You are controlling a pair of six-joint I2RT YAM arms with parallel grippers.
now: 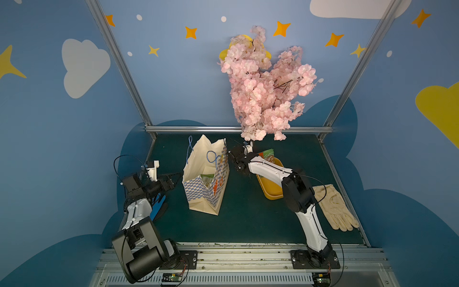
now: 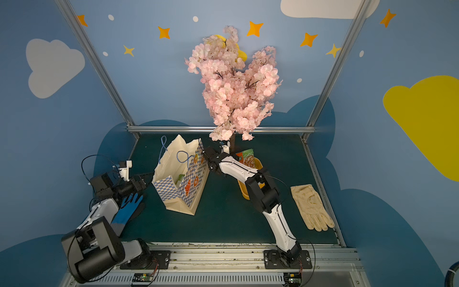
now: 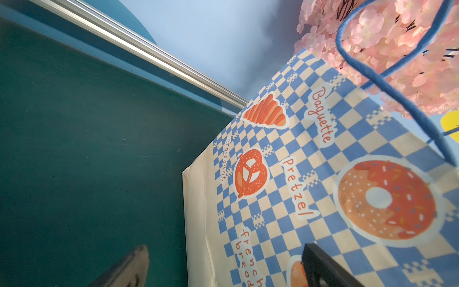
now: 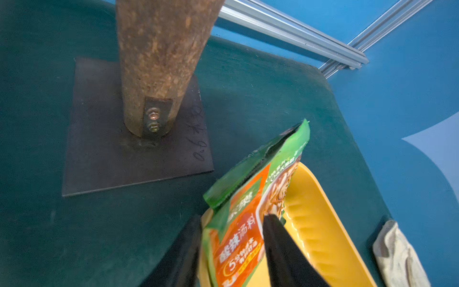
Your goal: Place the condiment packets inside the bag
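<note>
The paper bag (image 1: 206, 191) stands upright and open-topped at centre left, with a green packet (image 1: 207, 179) inside. An orange-and-green condiment packet (image 4: 243, 234) leans up at the back end of the yellow basket (image 4: 322, 220). My right gripper is short of that packet, up and to its left, its fingers apart with nothing between them. The pads do not touch it. My left gripper is open beside the bag's checkered side, nothing held. The arm hides part of the basket in the top views.
A tree trunk (image 4: 160, 62) on a metal base plate (image 4: 100, 157) stands behind the basket. Beige gloves (image 1: 336, 208) lie at the right and a blue glove (image 2: 125, 215) under the left arm. Table between bag and basket is clear at the front.
</note>
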